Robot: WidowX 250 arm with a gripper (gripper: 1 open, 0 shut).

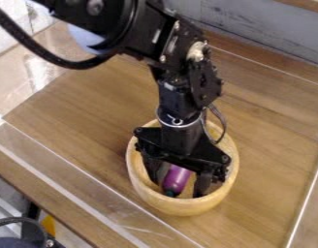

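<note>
My black gripper (181,172) is down inside a pale yellow bowl (146,191) on the wooden surface, its fingers either side of a purple elongated object (176,181) in the bowl. The fingertips are mostly hidden by the bowl and the gripper's body, so I cannot tell whether they touch the object.
The wooden surface (266,145) is clear to the right and left of the bowl. A light wall (252,29) runs along the back. A pale edge strip crosses the front left, with dark items below it at the lower left corner.
</note>
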